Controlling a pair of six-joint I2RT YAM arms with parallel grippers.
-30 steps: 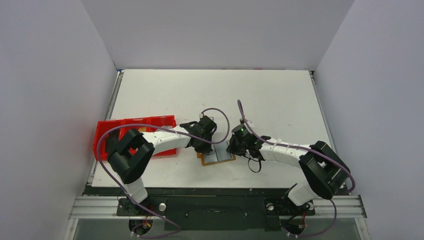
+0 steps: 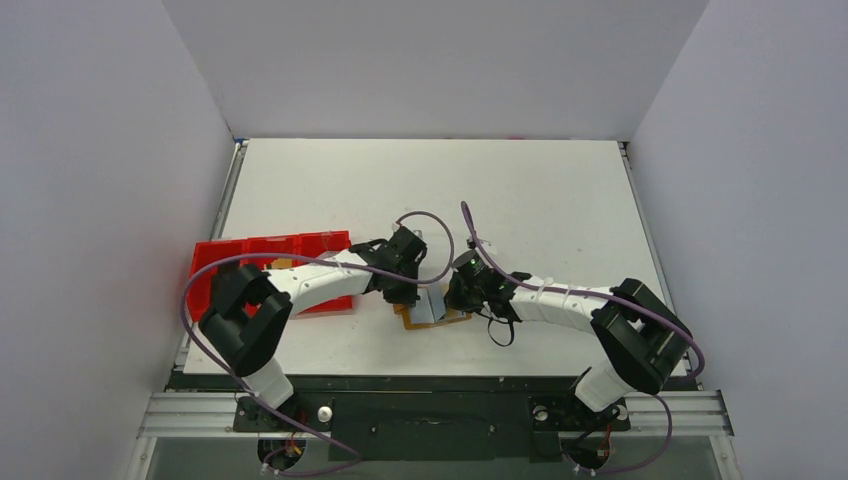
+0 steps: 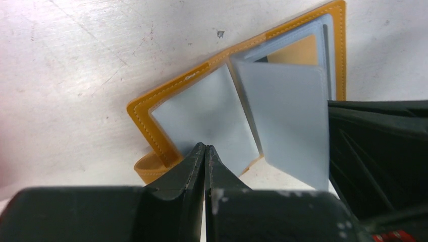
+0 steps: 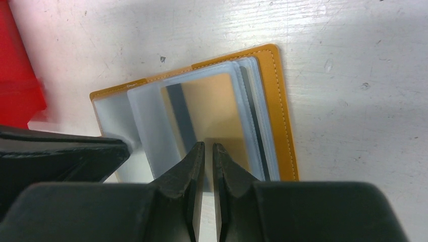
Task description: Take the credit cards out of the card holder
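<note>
The card holder (image 2: 424, 324), tan leather with stitched edges, lies open on the table between both grippers. In the left wrist view, one pale sleeve page (image 3: 290, 116) stands tilted up and another (image 3: 212, 111) lies flat. A tan card with a dark stripe (image 4: 217, 111) shows in the right wrist view. My left gripper is shut over the flat page, with nothing visible between its fingers. The right gripper is closed to a narrow gap at the raised page; its fingers push that page up from the right, though the contact itself is mostly hidden.
A red divided tray (image 2: 300, 243) stands on the left, partly under the left arm. The two grippers are close together, and purple cables (image 2: 440, 225) loop above them. The back of the table (image 2: 430, 180) is bare.
My right gripper has moved left over the holder. A sleeve page that lay flat now stands up. The left gripper has shifted slightly left.
</note>
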